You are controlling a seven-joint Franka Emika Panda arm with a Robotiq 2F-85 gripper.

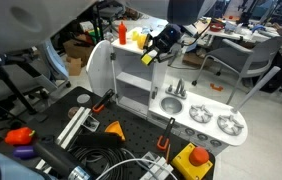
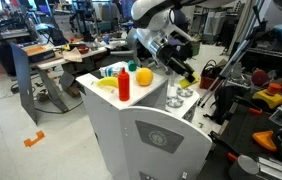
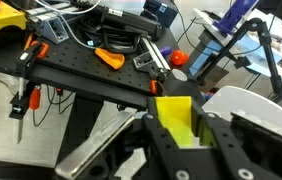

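A yellow block-like object (image 3: 177, 118) sits between the fingers of my gripper in the wrist view, and the fingers are closed on it. In exterior view 1 the yellow object (image 1: 147, 58) shows just below my gripper (image 1: 155, 50), in front of the white toy kitchen unit (image 1: 136, 93). Exterior view 2 has the same yellow object (image 2: 185, 83) held above the counter side, clear of the surface. How the far side of the object meets the fingers is hidden.
On top of the white unit stand a red bottle (image 2: 123, 84) and an orange ball (image 2: 144, 74). The counter has a sink (image 1: 171, 105) and round burners (image 1: 229, 125). A black table (image 1: 131, 150) carries tools, cables and a red-and-yellow box (image 1: 192, 162).
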